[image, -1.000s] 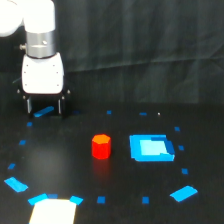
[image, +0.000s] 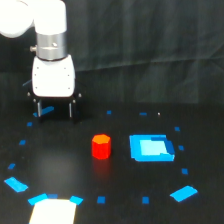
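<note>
A red hexagonal block (image: 101, 147) rests on the dark table near the middle of the view. To its right lies a blue square (image: 134, 149) with a pale centre, apart from the block. My gripper (image: 55, 110) is at the upper left, pointing down, with its dark fingers spread wide. Nothing shows between them. In the picture it sits above and to the left of the red block, clear of it.
Blue tape pieces (image: 183, 193) and small blue marks dot the black table. A pale, cream-coloured shape (image: 52, 212) is cut off by the bottom edge at the left. Dark cloth hangs behind. Open table surrounds the block.
My gripper has shifted a little to the right and slightly lower in the picture, still open. The red block and the blue square have stayed where they were.
</note>
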